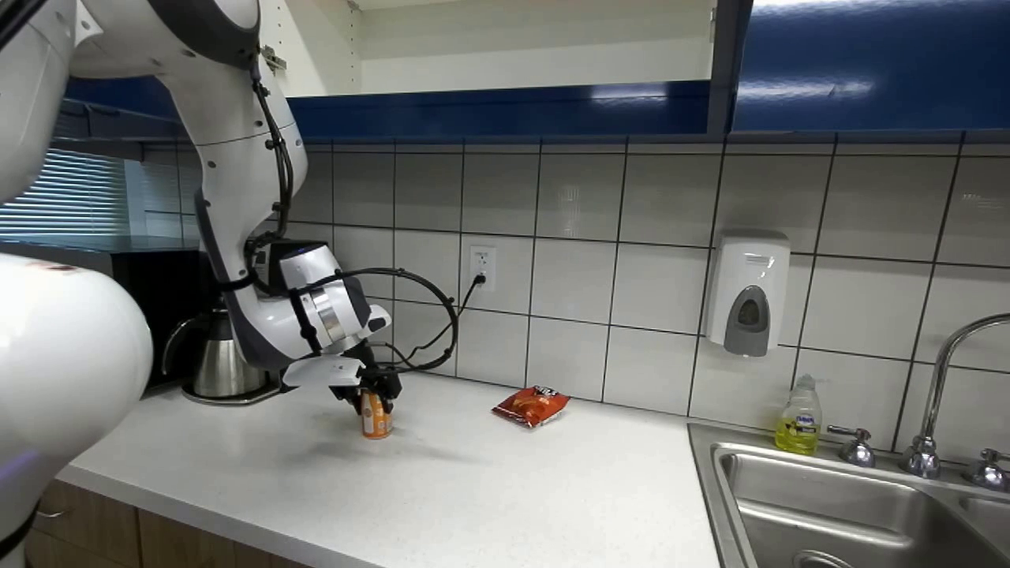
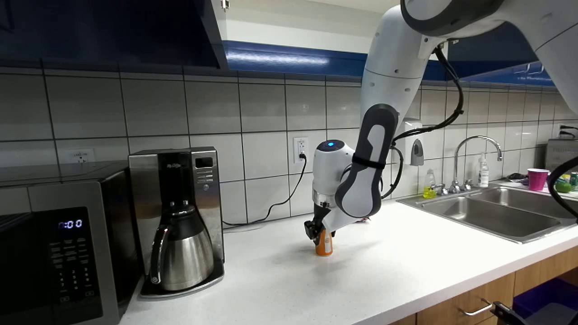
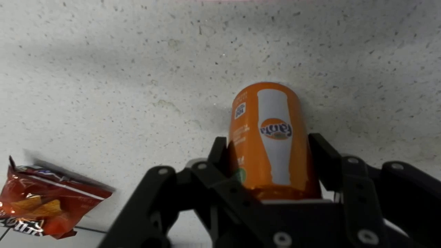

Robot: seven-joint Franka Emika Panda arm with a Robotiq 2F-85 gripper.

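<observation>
An orange Fanta can (image 3: 264,136) stands between my fingers in the wrist view, its label facing the camera, with a finger pad pressed on each side. My gripper (image 1: 367,393) is shut on the can's upper part, pointing down at the counter. In exterior view 2 the lower half of the can (image 2: 323,246) shows beneath the gripper (image 2: 319,230), slightly tilted. Its base is at or very near the white counter (image 2: 271,276); I cannot tell whether it touches.
A red chip bag (image 1: 532,406) lies to the right near the wall. A coffee maker (image 2: 179,216) and a microwave (image 2: 65,243) stand on the other side. The sink (image 1: 843,502) is at far right. Overhead, a cabinet (image 1: 530,42) is open. Mid-counter is clear.
</observation>
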